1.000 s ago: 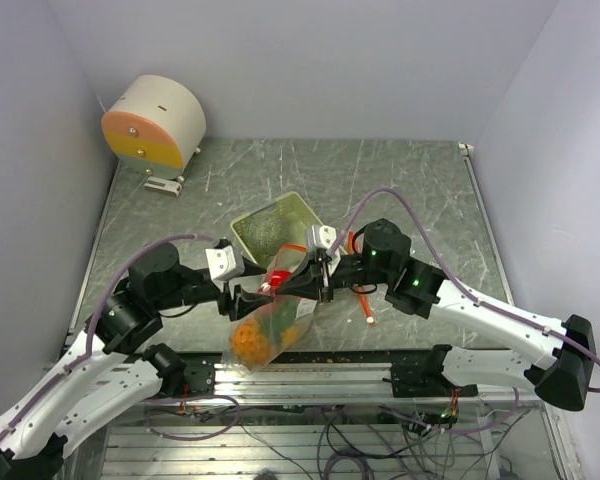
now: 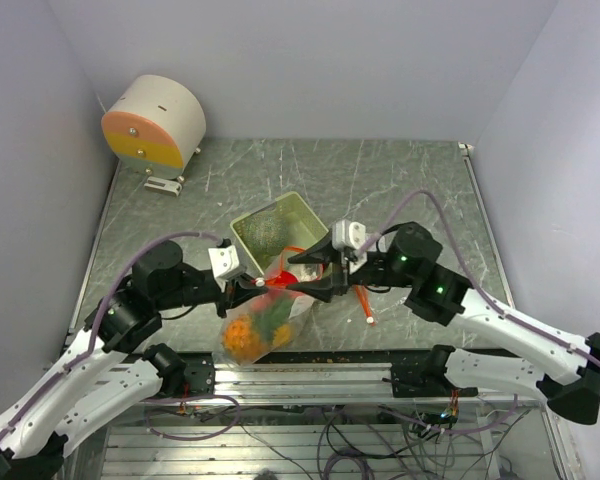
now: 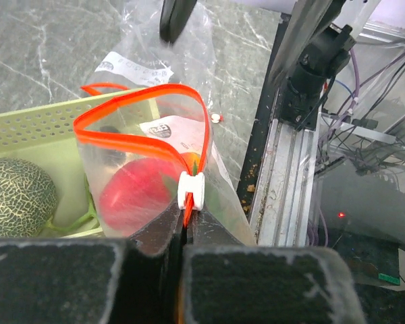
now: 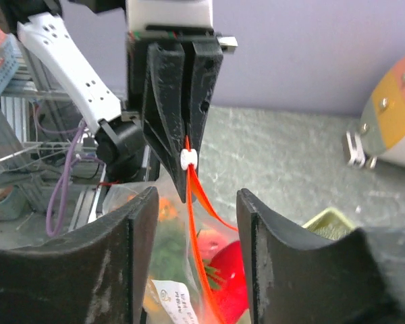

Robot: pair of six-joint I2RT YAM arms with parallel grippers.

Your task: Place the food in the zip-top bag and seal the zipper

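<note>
A clear zip top bag with an orange zipper (image 3: 128,140) hangs at the table's front, its mouth standing open in a loop. Inside it show a red item (image 3: 138,189), orange pieces (image 2: 244,340) and some green. My left gripper is shut on the zipper's end, just by the white slider; the right wrist view shows the same slider (image 4: 188,158) at the left fingertips. To the right of the bag, my right gripper stands open with its fingers well apart, the zipper beyond them and nothing held.
Behind the bag stands a pale green basket (image 2: 305,215) holding a netted melon (image 3: 19,197). Another clear bag with an orange zipper (image 2: 363,303) lies flat to the right. A rounded striped box (image 2: 155,125) sits back left; the back right table is clear.
My left gripper has shut on the zipper end. Since about a second ago my right gripper has opened and drawn back to the right, away from the bag.
</note>
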